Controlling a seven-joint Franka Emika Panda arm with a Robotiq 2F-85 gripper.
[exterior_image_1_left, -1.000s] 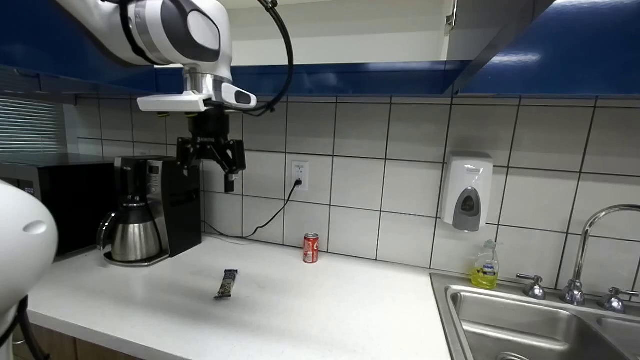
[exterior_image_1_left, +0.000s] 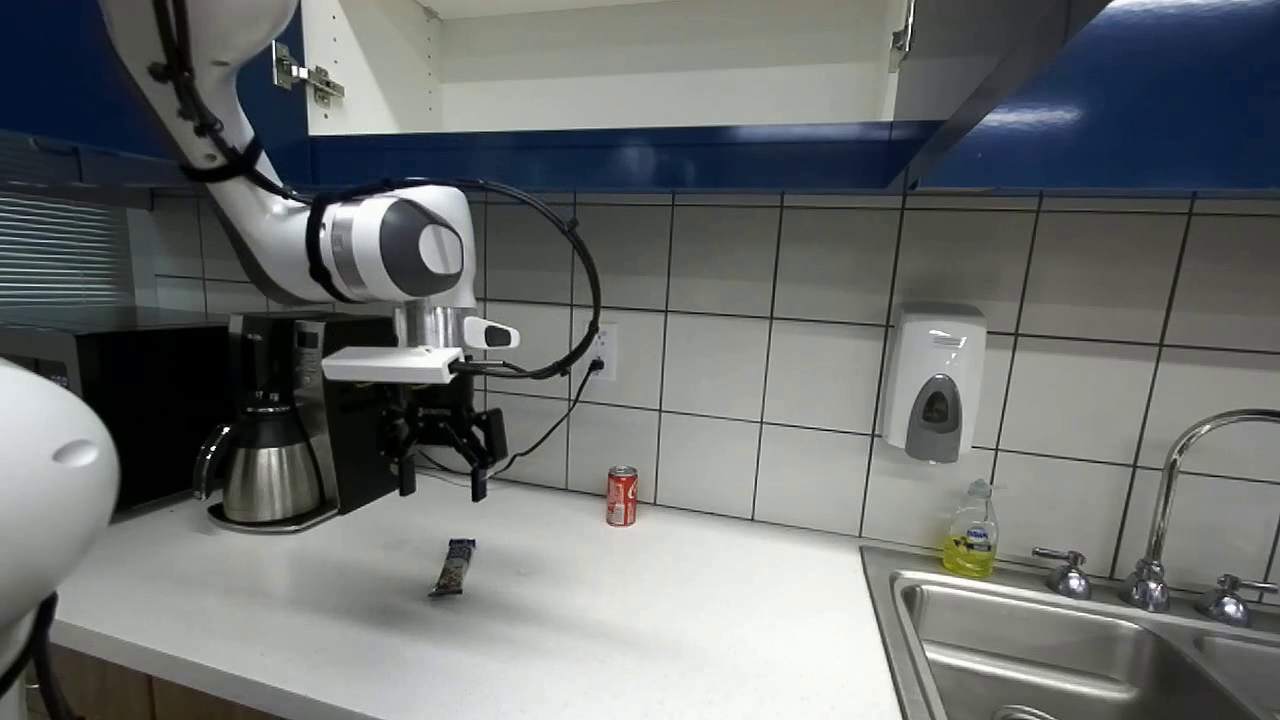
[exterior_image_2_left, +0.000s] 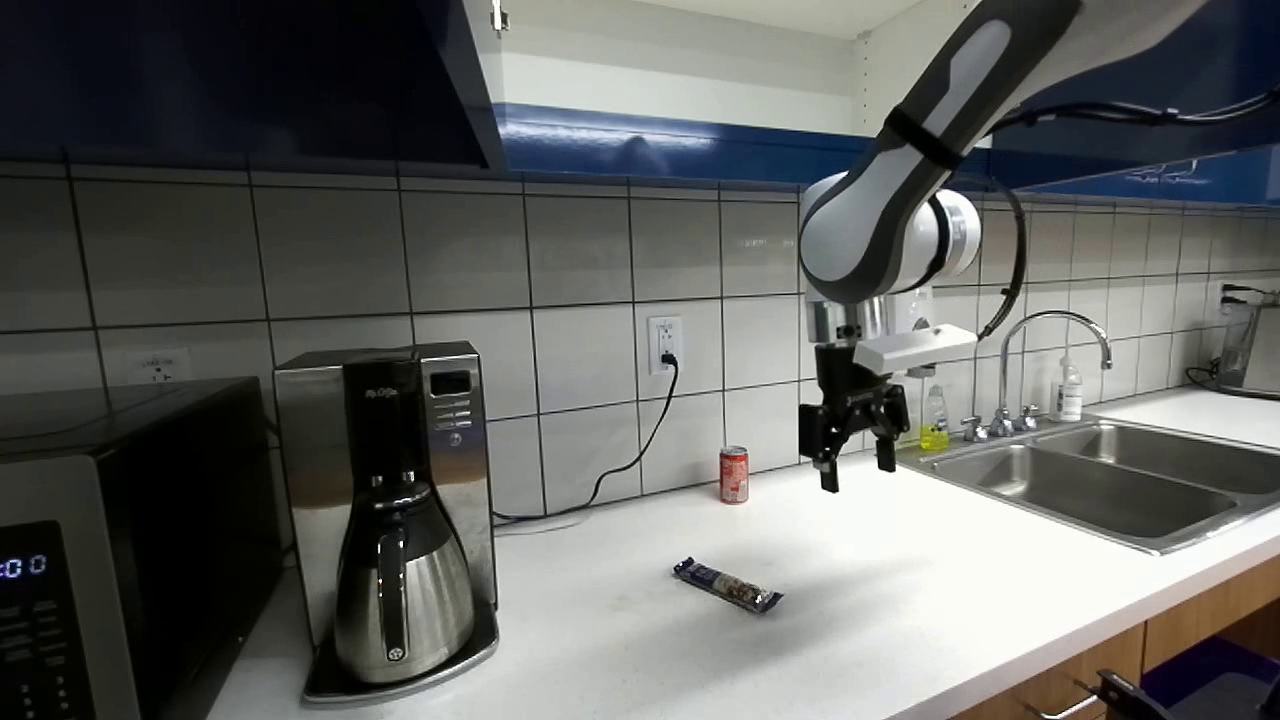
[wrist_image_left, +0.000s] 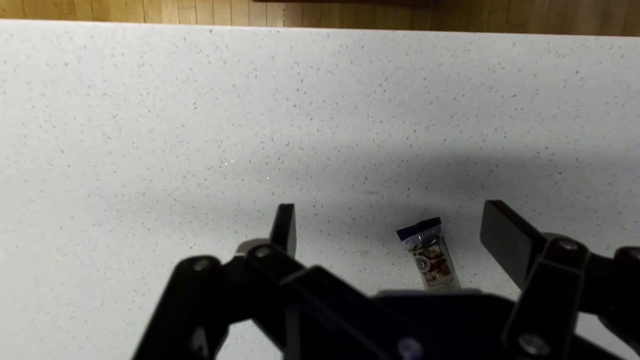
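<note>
A dark-wrapped snack bar (exterior_image_1_left: 453, 568) lies flat on the white counter (exterior_image_1_left: 672, 624). Above it, clear of the counter, hangs my gripper (exterior_image_1_left: 443, 486), open and empty. In the second exterior view, the gripper (exterior_image_2_left: 858, 474) appears up and to the right of the bar (exterior_image_2_left: 727, 586). From the wrist, the bar (wrist_image_left: 433, 255) shows below the opening between the spread fingers, closer to the right-hand finger (wrist_image_left: 507, 243); its lower end is hidden behind the gripper body. A red soda can (exterior_image_1_left: 621, 496) stands upright near the tiled wall.
A coffee maker with a steel carafe (exterior_image_2_left: 408, 588) and a black microwave (exterior_image_2_left: 144, 540) occupy the left side. The sink (exterior_image_1_left: 1044, 648) and a yellow soap bottle (exterior_image_1_left: 970, 534) are on the right. An open cabinet (exterior_image_1_left: 672, 72) is overhead. The counter's middle is clear except for the snack bar.
My gripper has come down a long way toward the counter and slightly to the right in exterior view 1. The bar and the can have not moved.
</note>
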